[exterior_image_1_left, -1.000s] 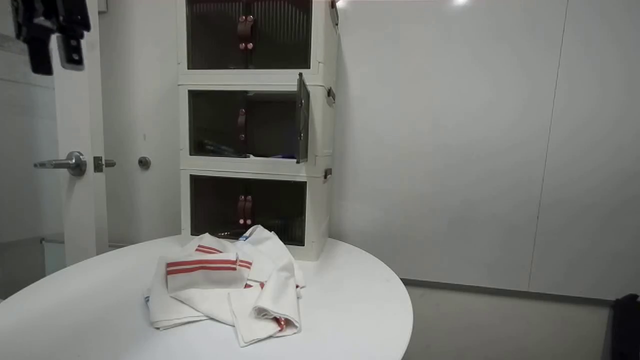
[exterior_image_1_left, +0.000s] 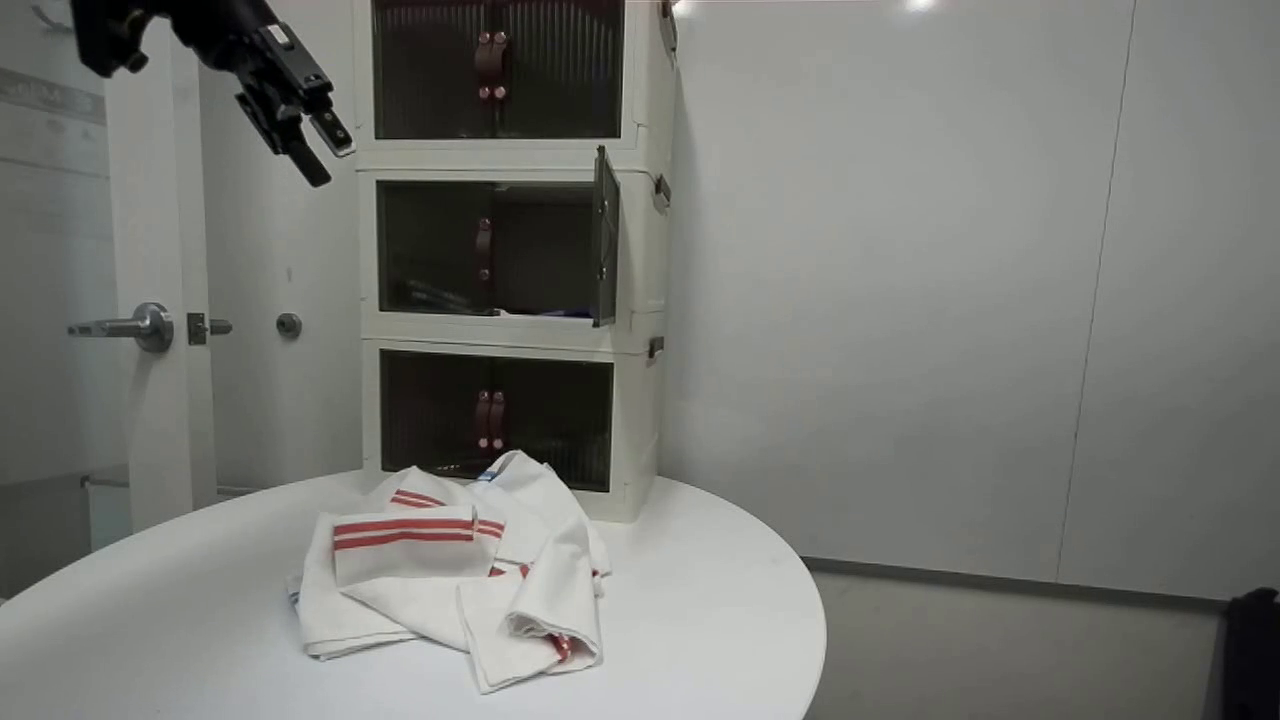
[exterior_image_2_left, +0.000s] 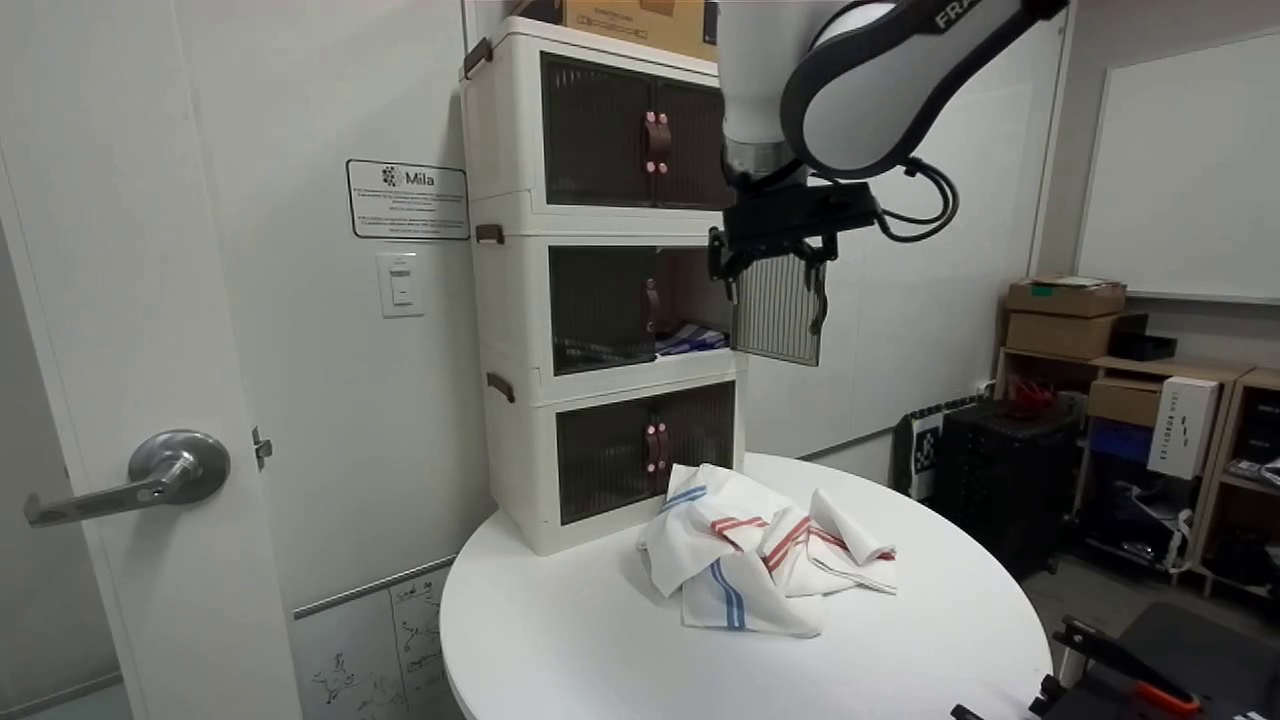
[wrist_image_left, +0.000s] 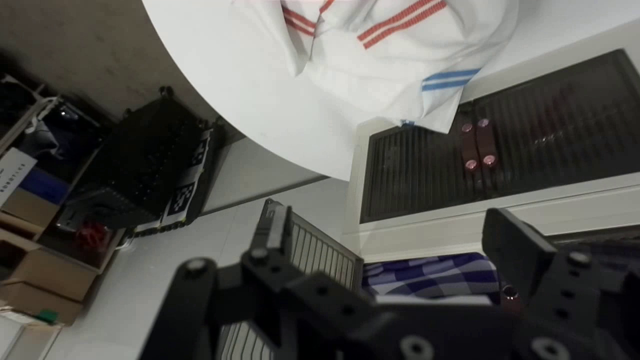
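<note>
My gripper (exterior_image_1_left: 326, 161) is open and empty, held high at the upper left in exterior view 1. In exterior view 2 the gripper (exterior_image_2_left: 774, 282) appears in front of the cabinet's middle level. Its two fingers (wrist_image_left: 517, 249) stand wide apart in the wrist view. White towels (exterior_image_2_left: 750, 540) with red and blue stripes lie crumpled on the round table, well below the gripper. The middle compartment's right door (exterior_image_1_left: 606, 238) is swung outward. Inside that compartment a blue-and-white checked cloth (wrist_image_left: 432, 276) shows near the opening.
Three stacked cabinet units (exterior_image_2_left: 516, 468) stand at the table's back; the top and bottom doors are closed. The white table (exterior_image_1_left: 708, 624) is bare around the towels. A door handle (exterior_image_2_left: 180, 468) projects at the left in exterior view 2.
My gripper has moved right and slightly down in exterior view 1, and has turned to point diagonally. The towels and cabinet doors look the same.
</note>
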